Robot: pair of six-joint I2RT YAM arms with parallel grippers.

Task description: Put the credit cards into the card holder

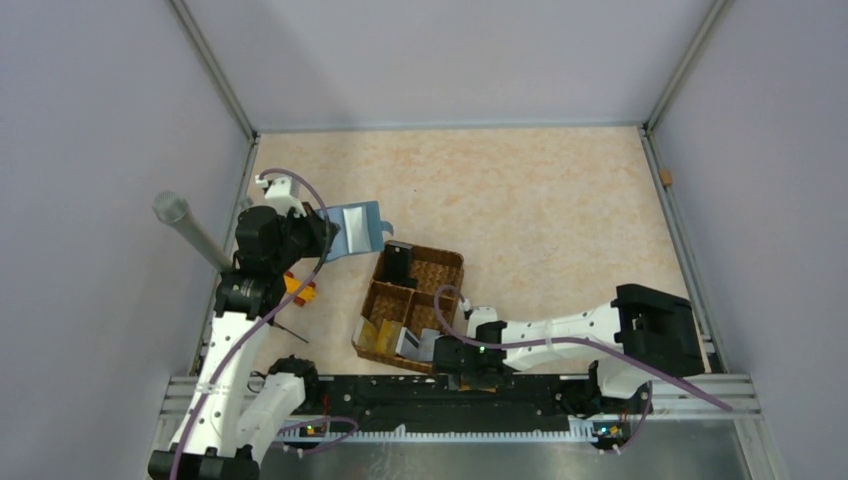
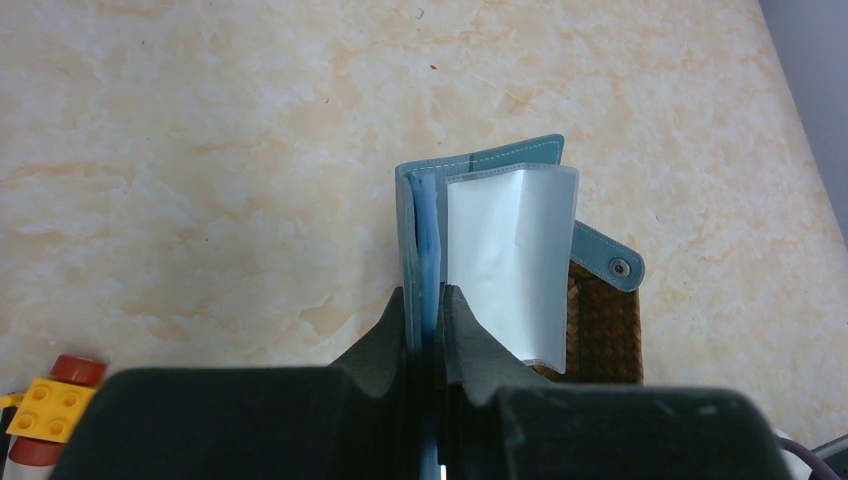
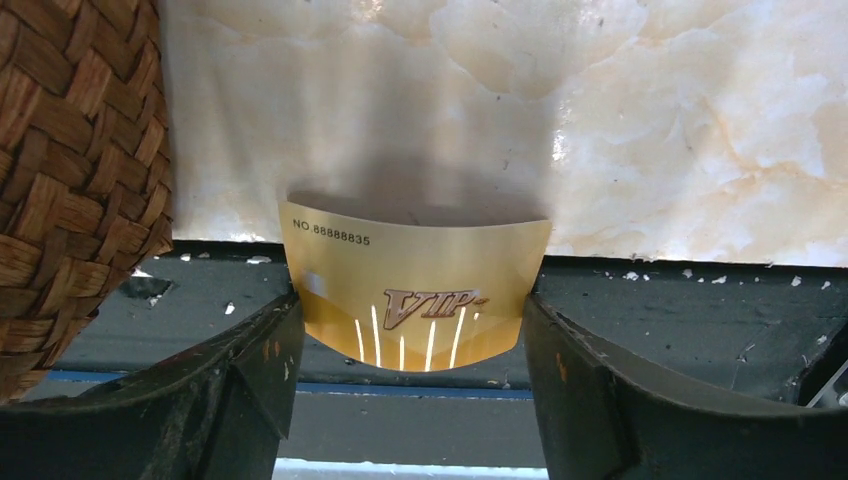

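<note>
The light-blue card holder (image 2: 485, 160) hangs spread out, white inside, its snap strap pointing right. My left gripper is shut on its left side. In the right wrist view, a gold VIP card (image 3: 415, 265) spans the space between the fingers of my right gripper. Both its side edges touch the fingers, and the card is bowed. From the top view, only a sliver of that gold card (image 1: 478, 389) shows below the right gripper, over the dark front rail.
The woven basket (image 1: 436, 275) lies between the arms, with several cards and a black item in its compartments. Its side wall (image 3: 80, 150) is close to the right gripper's left. A yellow-and-red toy (image 2: 55, 408) rests near the left arm. The back and right of the table are clear.
</note>
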